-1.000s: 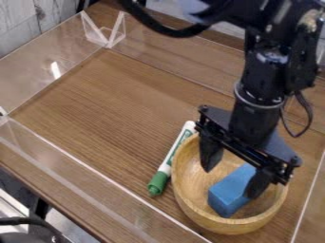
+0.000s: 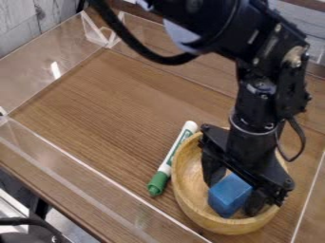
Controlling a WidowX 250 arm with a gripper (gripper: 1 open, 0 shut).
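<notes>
My gripper (image 2: 240, 171) is lowered into a round yellow bowl (image 2: 193, 201) at the lower right, open, with its dark fingers around a blue block (image 2: 230, 195) that lies in the bowl. The block is partly hidden by the gripper. A white and green marker (image 2: 166, 165) lies outside the bowl, along its left side.
The wooden tabletop (image 2: 114, 104) is clear to the left and behind. Clear plastic edging runs along the left side, and a black cable shows at the lower left corner.
The gripper has moved down into the bowl, closer around the blue block, which still sits in about the same place.
</notes>
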